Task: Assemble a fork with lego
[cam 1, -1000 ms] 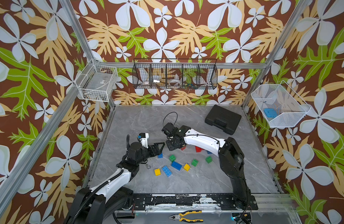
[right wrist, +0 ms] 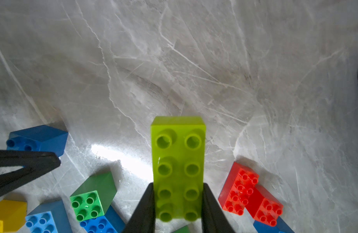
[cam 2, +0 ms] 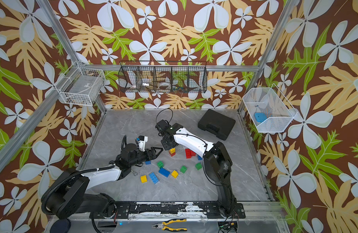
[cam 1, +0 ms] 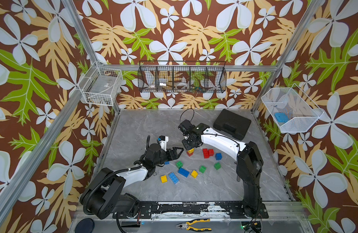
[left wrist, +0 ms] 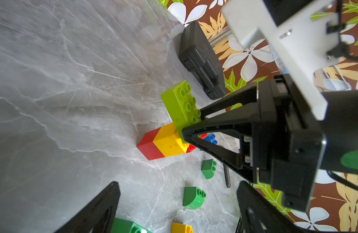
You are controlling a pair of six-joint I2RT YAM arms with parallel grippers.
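Note:
My right gripper is shut on a lime-green two-by-four brick (right wrist: 179,155), which slants with its studs outward. In the left wrist view the brick overlaps the top of a stack made of a red brick (left wrist: 149,145) and a yellow brick (left wrist: 168,140); I cannot tell whether they touch. That stack (cam 2: 172,151) stands on the table by the gripper and is hidden in the right wrist view. My left gripper (cam 1: 179,153) is open, left of the stack, its fingers (left wrist: 103,205) apart and empty.
Loose bricks lie in front: green (cam 1: 202,169), blue (cam 1: 182,172), light blue (cam 1: 173,177) and yellow (cam 1: 163,178). Red bricks (right wrist: 238,188) lie right of the stack. A black case (cam 1: 232,124) sits at the back right. The back left of the table is bare.
Both grippers have shifted right over the last second. The yellow-topped stack, mostly covered by the right gripper before, now shows in front of it. The left gripper is closer to the stack.

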